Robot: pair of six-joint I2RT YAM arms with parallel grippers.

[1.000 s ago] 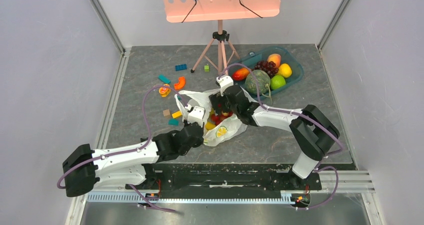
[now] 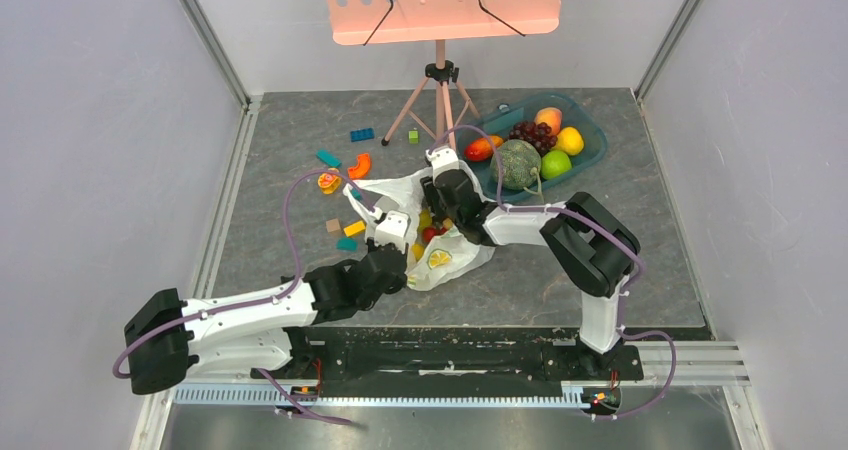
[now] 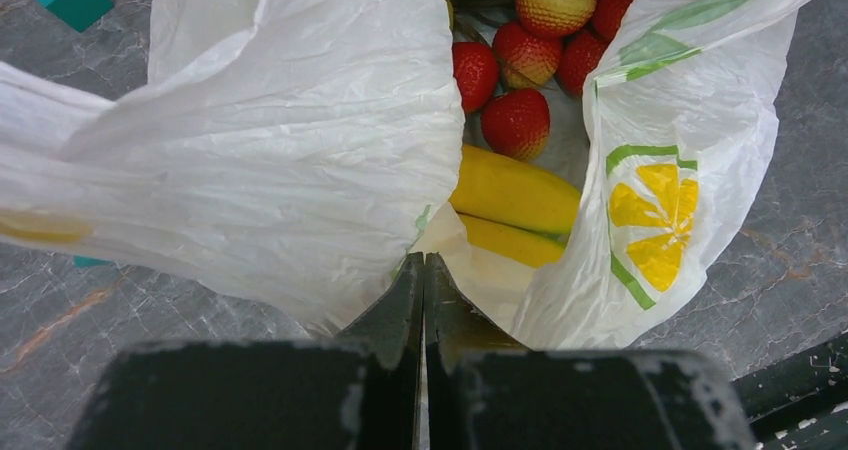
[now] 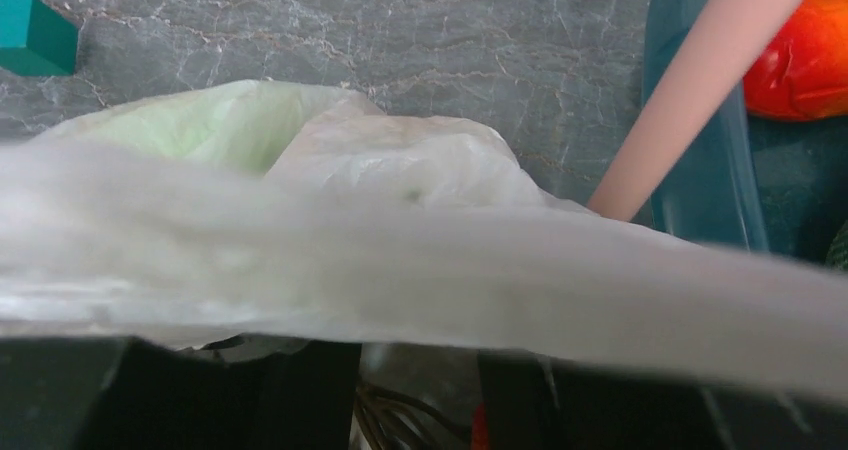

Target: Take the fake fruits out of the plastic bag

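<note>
The white plastic bag (image 2: 462, 257) lies open mid-table. In the left wrist view, red strawberry-like fruits (image 3: 516, 124) with dark stems and yellow banana-like fruits (image 3: 512, 192) rest inside it. My left gripper is shut at the bag's near edge, its tips against the film; whether any film is pinched cannot be seen. At the bag's far side is my right gripper, its fingers (image 4: 318, 395) part open. Brown stems (image 4: 395, 415) and a bit of red show in the gap. A blurred band of bag film crosses in front of the right wrist camera.
A teal basket (image 2: 590, 155) of fruit, with a melon (image 2: 516, 164), stands at the back right. The pink tripod stand (image 2: 441, 90) rises behind the bag. Several toy blocks (image 2: 354, 228) lie to the left. Front right floor is clear.
My right gripper has shifted slightly left and lower over the bag, its arm swinging inward. The left arm has stayed still. The bag's right part has moved a little.
</note>
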